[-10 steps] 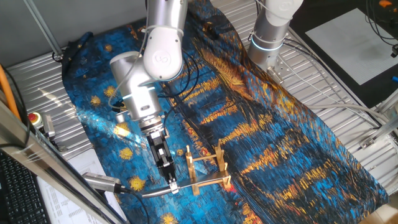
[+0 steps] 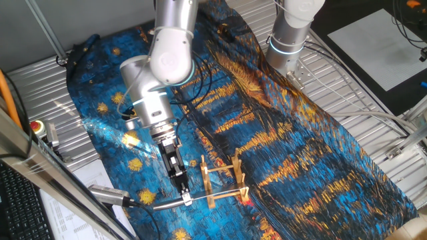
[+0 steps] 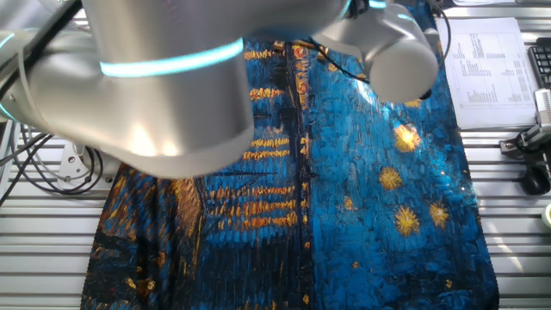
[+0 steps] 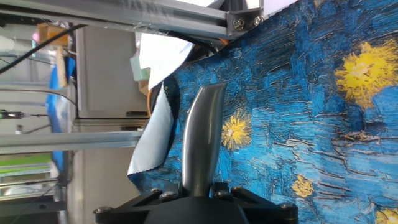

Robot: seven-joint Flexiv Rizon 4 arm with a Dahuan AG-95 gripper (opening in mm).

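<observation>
In exterior view 1 my gripper [image 2: 187,198] is shut on a metal knife near the front of the table. The knife's grey handle [image 2: 167,205] sticks out to the left of the fingers, and its thin blade [image 2: 217,195] runs right, across the wooden rack [image 2: 209,185]. Whether the blade rests on the rack's bars or hangs just above them I cannot tell. From the wrist, the smooth curved handle [image 4: 202,137] points away between the fingers of the gripper; blade and rack are out of that view. Exterior view 2 shows neither knife nor gripper.
A blue and gold painted cloth [image 2: 293,167] covers the table, mostly bare around the rack. To the left of the handle lies a grey cabled device [image 2: 110,195], near a metal post [image 2: 50,177]. Part of my own arm [image 2: 287,50] stands at the back right.
The knife has turned slightly in view: its blade looked broader a second ago and now appears as a thin line. The arm has shifted very little, and the rack stays put.
</observation>
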